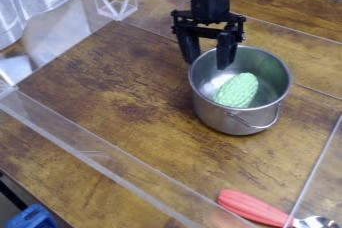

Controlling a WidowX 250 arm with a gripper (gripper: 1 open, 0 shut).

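Observation:
A black robot gripper (209, 42) hangs from the top of the view over the back left rim of a steel pot (238, 118) with a wire handle. Its fingers are spread apart, and nothing shows between them. A pale green, textured oval object (237, 89) lies inside the pot.
A red-handled metal utensil (257, 208) lies at the bottom right. The wooden table (94, 82) is clear to the left and in front of the pot. Clear plastic edges run along the left and right sides. A blue object (32, 218) sits at the bottom left corner.

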